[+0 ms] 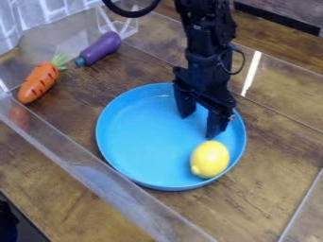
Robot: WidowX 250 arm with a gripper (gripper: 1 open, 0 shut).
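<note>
My black gripper (202, 106) reaches down from the top centre, its fingers open over the back right part of a blue plate (142, 132). A yellow lemon-like object (209, 160) lies on the plate's front right. Nothing sits between the dark fingertips.
An orange carrot (40, 81) lies at the left, and a purple eggplant (98, 49) at the upper left. The wooden table (271, 123) is clear on the right. A transparent edge runs along the lower left.
</note>
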